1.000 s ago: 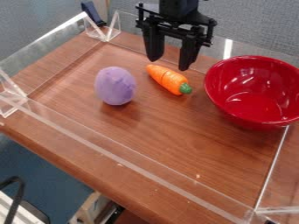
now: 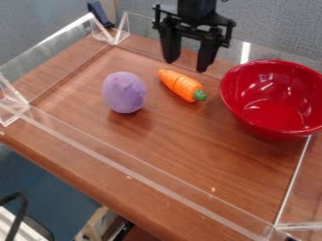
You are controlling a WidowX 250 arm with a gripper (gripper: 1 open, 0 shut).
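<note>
My black gripper [image 2: 189, 55] hangs at the top centre, open, with nothing between its two fingers. Below it on the wooden table lies an orange toy carrot [image 2: 179, 83] with a green top. A purple egg-shaped object [image 2: 124, 92] rests to the left of the carrot, and a large red bowl [image 2: 270, 104] stands to the right.
Clear plastic walls [image 2: 138, 160] edge the wooden table [image 2: 164, 188]. The front and middle of the table are bare. A grey wall is behind.
My gripper is now a little further to the right than a second ago. The objects have not visibly moved.
</note>
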